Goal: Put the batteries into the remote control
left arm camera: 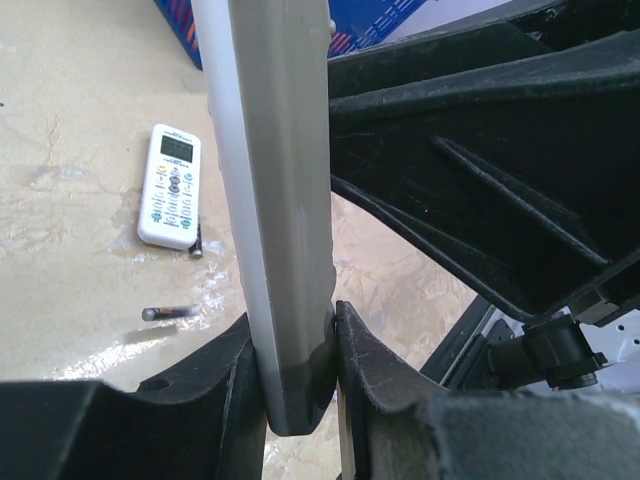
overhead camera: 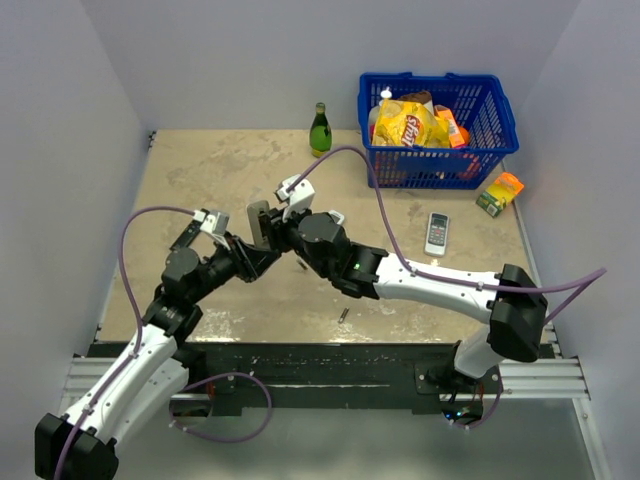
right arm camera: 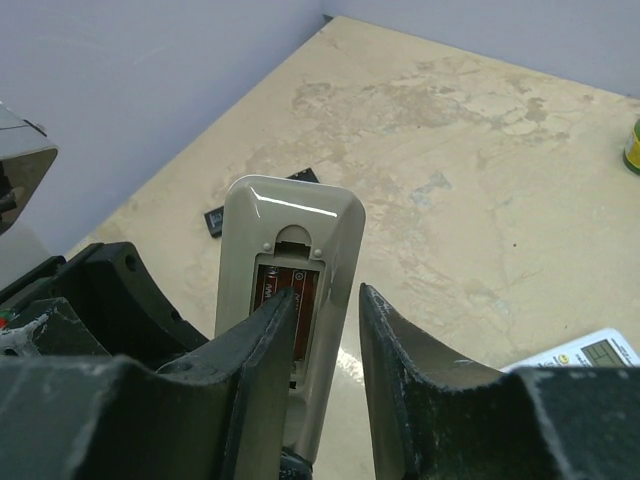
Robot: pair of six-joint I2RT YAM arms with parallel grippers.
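Observation:
A grey remote control [right arm camera: 292,210] stands upright, its back towards the right wrist camera. In its open compartment lies at least one dark battery [right arm camera: 303,285], partly covered by a finger. My left gripper is shut on the remote's lower end. My right gripper is part open, one finger [right arm camera: 262,345] in front of the compartment and the other right of the remote; I see no battery held between them. Loose on the table lie a battery [left arm camera: 172,313] and another dark one beside a white remote [left arm camera: 170,187]. The top view shows a small battery [overhead camera: 344,315] near the front.
A blue basket [overhead camera: 430,168] with snacks stands at the back right, an orange-green packet [overhead camera: 500,193] beside it. A green bottle [overhead camera: 320,132] stands at the back. Another white remote [overhead camera: 437,233] lies at right. The back left of the table is clear.

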